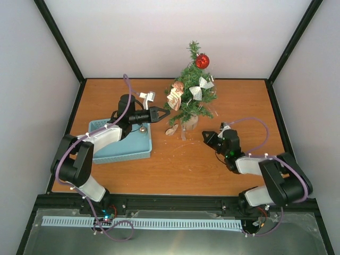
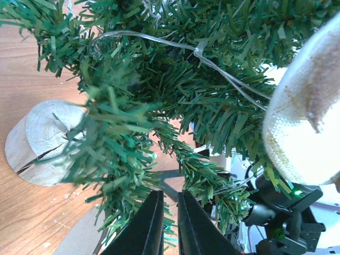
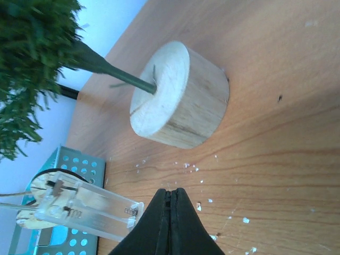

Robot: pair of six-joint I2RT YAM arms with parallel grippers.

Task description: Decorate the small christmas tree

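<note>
The small green tree (image 1: 192, 79) stands on a wooden base (image 3: 186, 101) at the back. It bears a red bauble (image 1: 202, 61), a white bow (image 1: 201, 89) and a peach ribbon (image 1: 175, 96). My left gripper is at its lower left branches, fingers a narrow gap apart. Greenery (image 2: 119, 159) shows in and around that gap; whether any is pinched cannot be told. In front of the tree, to its right, my right gripper is shut, fingertips together, with nothing visible between them.
The blue basket (image 1: 122, 156) on the left contains a gold bauble (image 1: 142, 129). A clear plastic box (image 3: 87, 207) and wooden slices (image 1: 171, 130) lie by the tree's base. White specks (image 3: 246, 220) dot the wood. The table's front middle is clear.
</note>
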